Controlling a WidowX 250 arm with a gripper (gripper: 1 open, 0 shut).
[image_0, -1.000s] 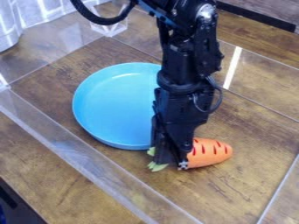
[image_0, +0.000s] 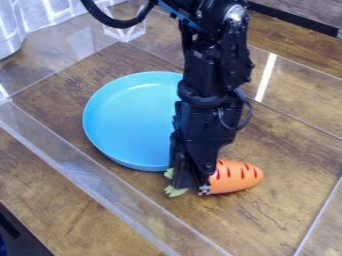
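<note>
An orange toy carrot (image_0: 235, 176) with dark stripes and pale green leaves lies on the wooden surface at the lower right, just beside a blue plate (image_0: 118, 120). My black gripper (image_0: 193, 180) is down low over the carrot's leafy end, at the plate's right side, and hides part of both. I cannot see whether anything is between its fingers, as the gripper's body covers them.
A clear plastic edge runs diagonally along the lower left. A white object (image_0: 11, 22) and a small clear container (image_0: 123, 28) stand at the back left. The wood to the right is clear.
The arm and gripper look very slightly shifted, with the carrot nudged a little left. Otherwise the scene looks the same.
</note>
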